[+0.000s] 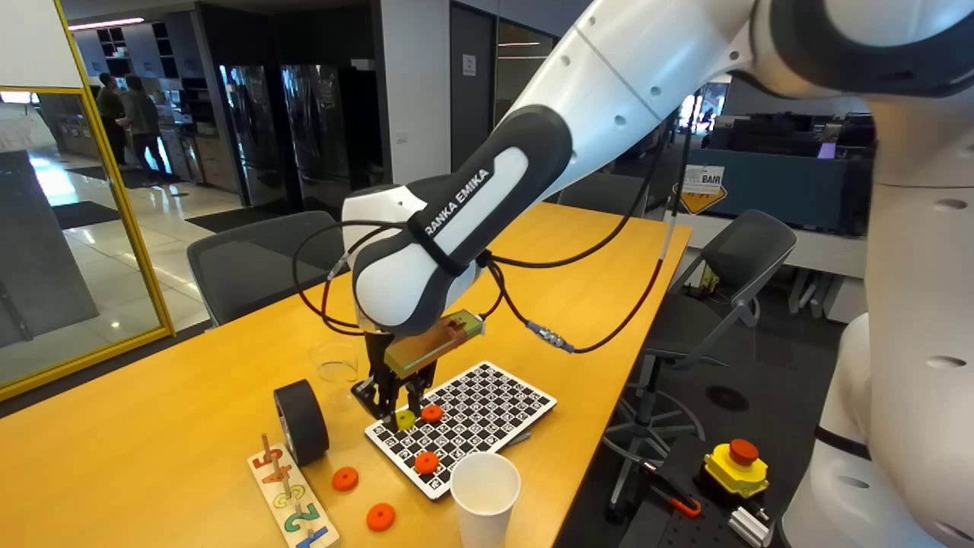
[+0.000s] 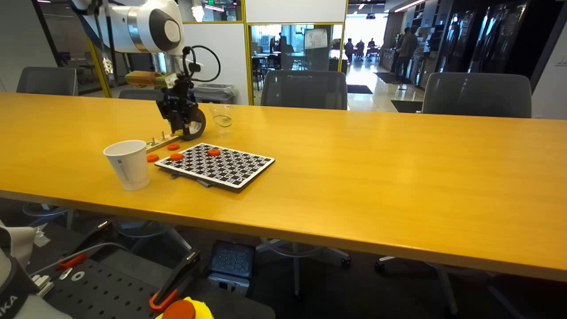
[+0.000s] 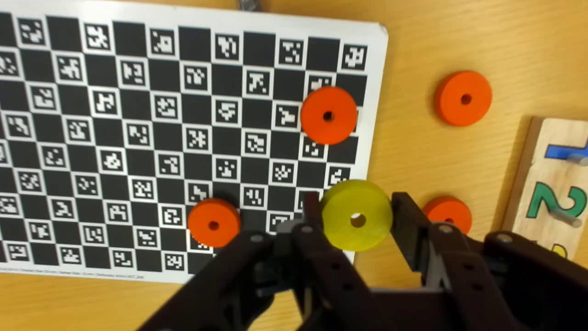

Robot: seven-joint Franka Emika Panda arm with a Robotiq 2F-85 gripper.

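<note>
A yellow-green ring [image 3: 342,221] with a small centre hole is pinched between the fingertips of my gripper, which is shut on it. In exterior view 1 the ring [image 1: 404,419] hangs above the left corner of the checkered board [image 1: 488,406]. Exterior view 2 shows the gripper [image 2: 181,129] in front of the roll of black tape, raised off the table. Two orange rings lie on the board, one near its short edge [image 3: 329,115] and one near its long edge [image 3: 213,223]. Two more orange rings [image 3: 463,98] [image 3: 448,214] rest on the bare table.
The wooden number board [image 1: 292,498] with upright pegs lies left of the checkered board. Behind it stands the roll of black tape [image 1: 301,422]. A white cup [image 1: 485,493] is close to the board's near corner. A clear cup [image 2: 221,119] stands at the back.
</note>
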